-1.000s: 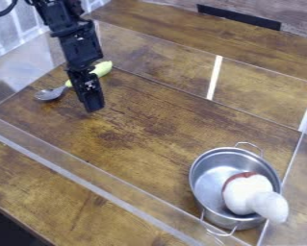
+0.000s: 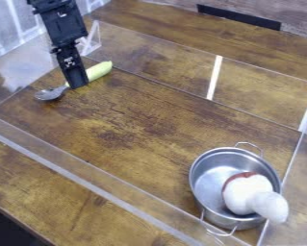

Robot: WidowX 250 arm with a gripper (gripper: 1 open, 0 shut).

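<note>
My black gripper (image 2: 73, 75) is at the upper left, its fingers pointing down just over a metal spoon-like utensil (image 2: 49, 93) with a pale green-yellow handle (image 2: 98, 71). It looks shut; whether it touches the utensil is unclear. At the lower right stands a steel pot (image 2: 211, 176) with side handles, holding a white object with a red band (image 2: 256, 198).
The wooden table (image 2: 142, 125) is clear through the middle. Clear transparent panels or edges border the work area, and a dark slot (image 2: 240, 16) shows at the back.
The arm has moved left and up in the view, from right of the utensil to above it. The pot and its contents are unchanged.
</note>
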